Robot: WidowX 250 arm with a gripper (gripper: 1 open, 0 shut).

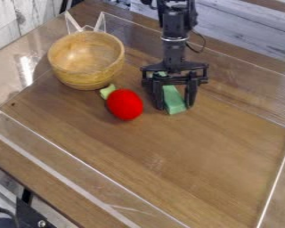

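Note:
The black gripper point(174, 87) reaches down from the top centre over a green object point(174, 102), its fingers either side of it; whether it holds the object is hard to tell. A red ball point(125, 105) rests to the left, beside a small light-green piece point(108, 90) that it partly hides.
A wooden bowl point(88, 55) sits at the upper left of the wooden table. The front and right of the table are clear. A white wall and edge border the left and back.

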